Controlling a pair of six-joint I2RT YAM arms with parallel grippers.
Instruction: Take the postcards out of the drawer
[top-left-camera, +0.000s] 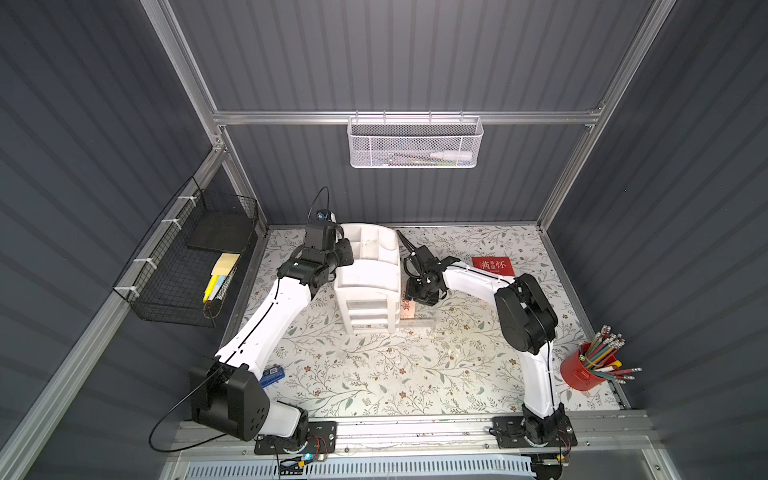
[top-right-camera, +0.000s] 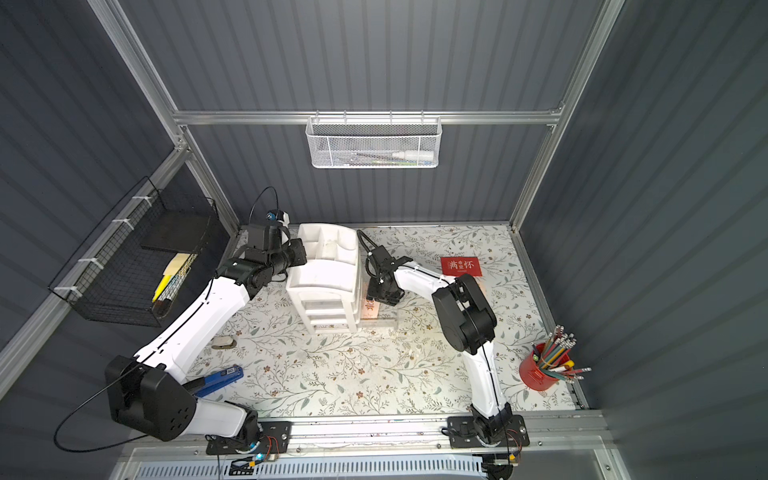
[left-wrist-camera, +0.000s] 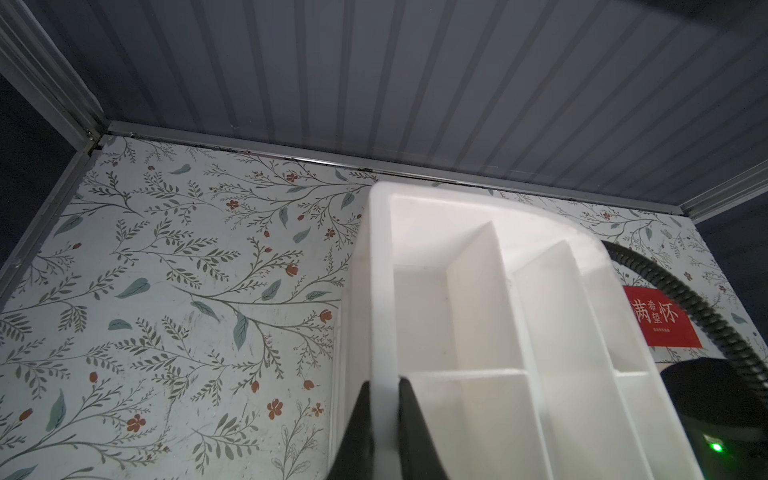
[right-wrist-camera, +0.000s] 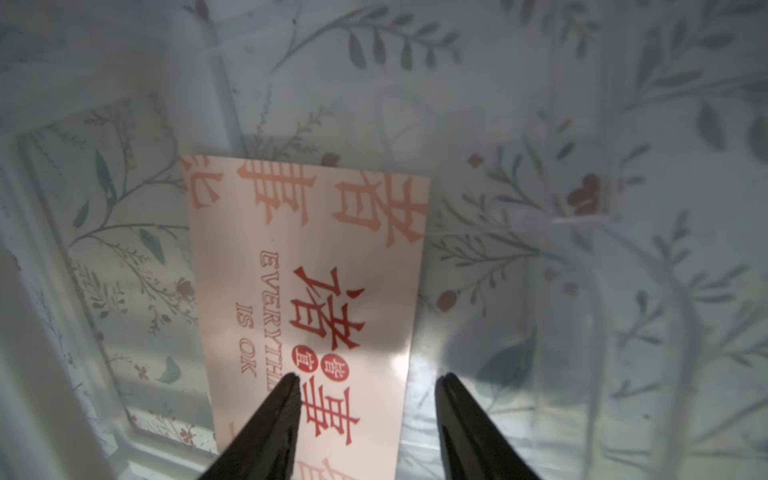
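A white organiser (top-left-camera: 368, 276) stands mid-table with a clear drawer (top-right-camera: 382, 323) pulled out on its right. Inside lies a pink postcard (right-wrist-camera: 312, 272) with red characters, near the drawer's inner end. My right gripper is over the drawer, fingers apart at the card's right part and edge, nothing visibly held. My left gripper is shut at the organiser's upper left rim, its fingers either side of that rim in the left wrist view.
A red card (top-left-camera: 493, 265) lies at the back right, partly over a paler one. A red pencil cup (top-left-camera: 581, 372) stands front right, a blue object (top-right-camera: 220, 377) front left. The front middle is clear.
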